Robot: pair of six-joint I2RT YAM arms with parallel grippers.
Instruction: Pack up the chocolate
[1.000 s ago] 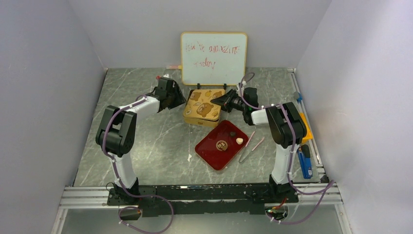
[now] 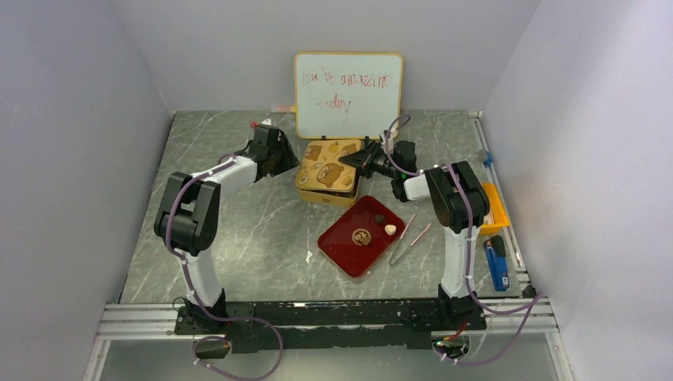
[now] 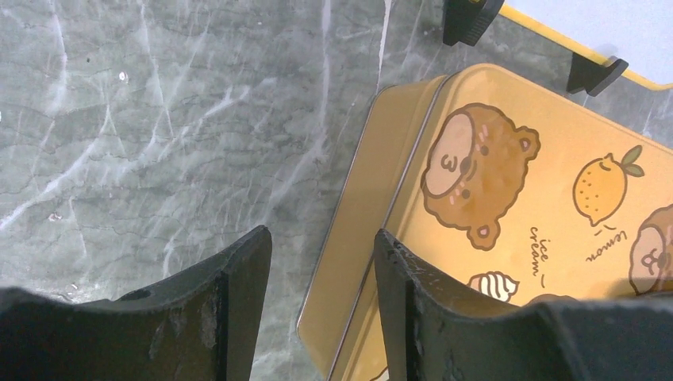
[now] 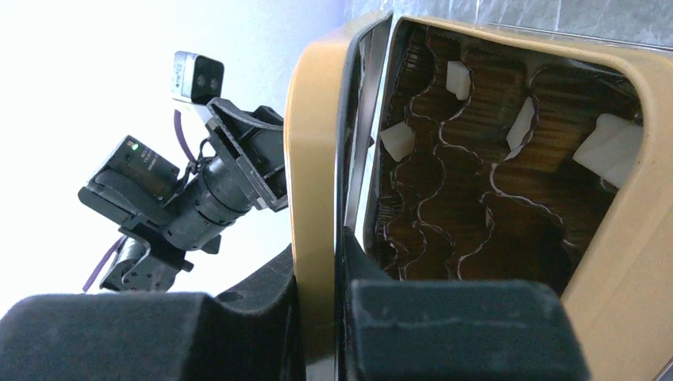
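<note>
The yellow bear-print lid (image 2: 328, 164) lies tilted over its tin (image 2: 321, 197), with a dark gap at the front and right. My right gripper is shut on the lid's rim. Beneath it, the right wrist view shows a brown divided insert (image 4: 468, 186) with several pale pieces, one being a white piece (image 4: 611, 149). At the tin's left side, my left gripper stands open, one finger over the lid's edge and nothing gripped. On the red tray (image 2: 337, 244) are a round brown chocolate (image 2: 361, 237), a dark piece (image 2: 379, 218) and a white piece (image 2: 390, 229).
A whiteboard (image 2: 349, 95) stands directly behind the tin. Tongs (image 2: 410, 242) lie right of the tray. An orange bin (image 2: 494, 210) and a blue tool (image 2: 497, 264) sit at the right edge. The left front of the table is mostly clear.
The lid has slid back and tilted, opening a dark gap at the tin's front. Lid and both grippers have shifted slightly left; the tin has stayed put. The tray is unmoved.
</note>
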